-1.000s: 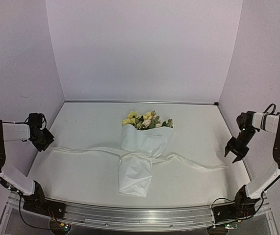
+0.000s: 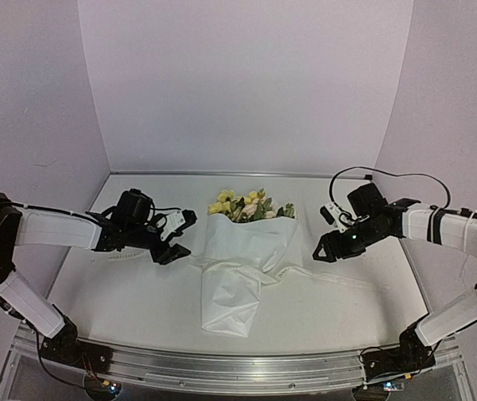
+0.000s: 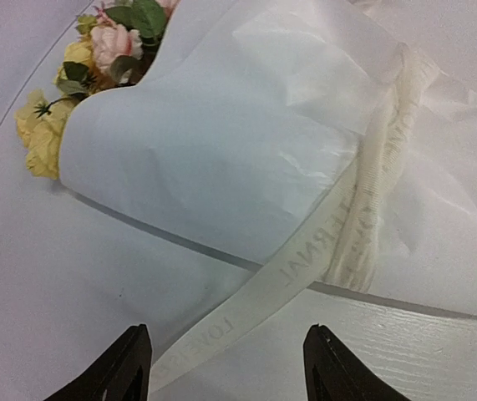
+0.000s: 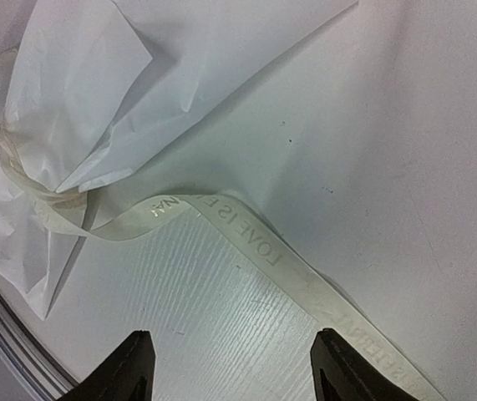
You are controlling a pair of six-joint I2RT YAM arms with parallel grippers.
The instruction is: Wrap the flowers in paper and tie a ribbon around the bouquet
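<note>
A bouquet wrapped in white paper [image 2: 251, 240] lies mid-table, its yellow and pink flowers [image 2: 251, 206] toward the back. A cream ribbon [image 2: 322, 276] printed with letters crosses around the wrap's narrow part, one tail running to each side. In the left wrist view the ribbon's left tail [image 3: 255, 299] passes toward the gap of my left gripper, which stands open above it. My right gripper is open too, over the table, with the right tail [image 4: 259, 251] running past below its right finger [image 4: 342, 368]. Neither gripper grasps anything.
Bare white table [image 2: 129, 301] surrounds the bouquet on both sides. A metal rail [image 2: 246, 368] edges the front, and walls close off the back and sides.
Both arms have moved inward from the table's sides toward the bouquet, the left one farther and also higher above the ribbon. The bouquet stays in place.
</note>
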